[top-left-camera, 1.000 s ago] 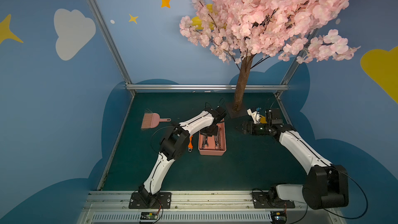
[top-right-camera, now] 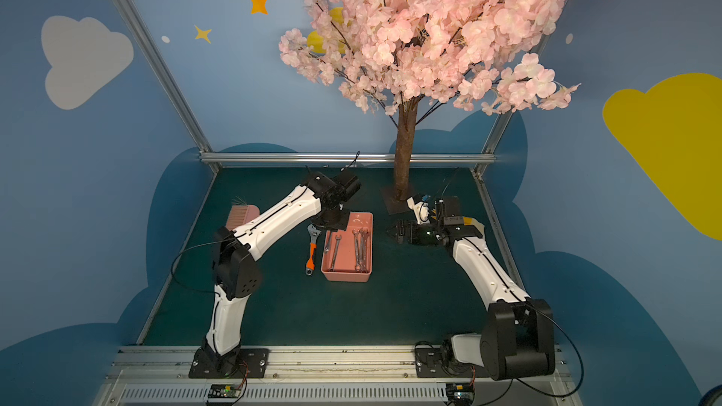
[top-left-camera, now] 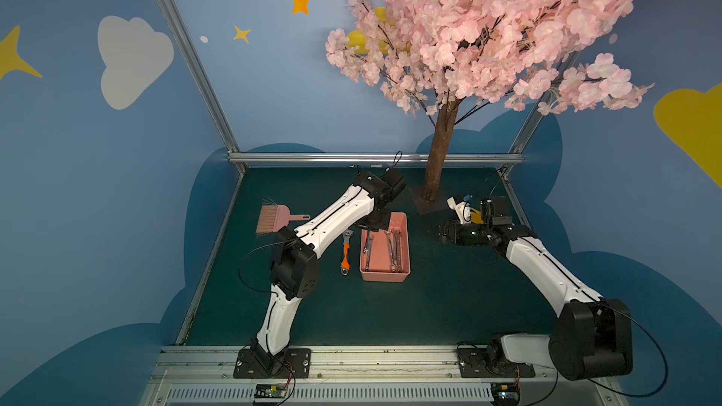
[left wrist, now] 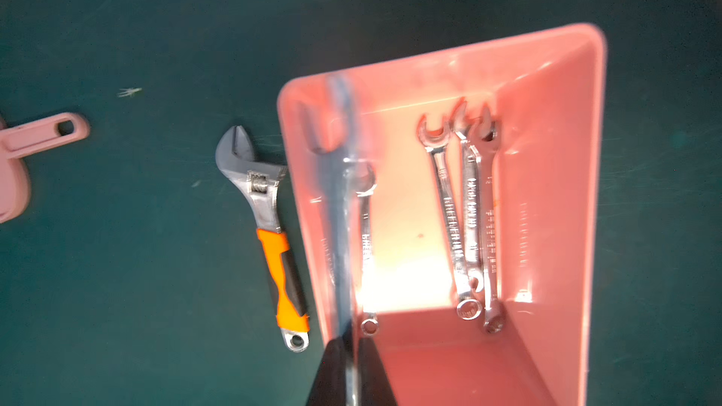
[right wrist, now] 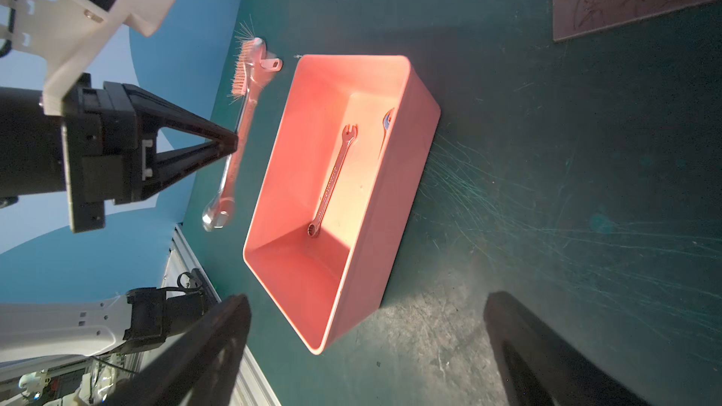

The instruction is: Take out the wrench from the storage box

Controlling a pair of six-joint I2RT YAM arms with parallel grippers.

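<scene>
A silver wrench, blurred in the left wrist view, is pinched by my left gripper, which is shut on its shaft. In the right wrist view this wrench hangs in the air, clear of the pink storage box, with the left fingers around its middle. From the left wrist it overlaps the box's left side. Several other wrenches lie inside the box: one at the left, the rest grouped at the right. Right of the box, my right gripper stands open and empty.
An orange-handled adjustable wrench lies on the mat just left of the box. Farther left is a pink brush and dustpan. The tree trunk rises behind the box. The front of the mat is free.
The left arm has swung left and back from over the box, lifting the wrench with it. More of the box now shows, and the orange-handled wrench is uncovered. The right arm has stayed still.
</scene>
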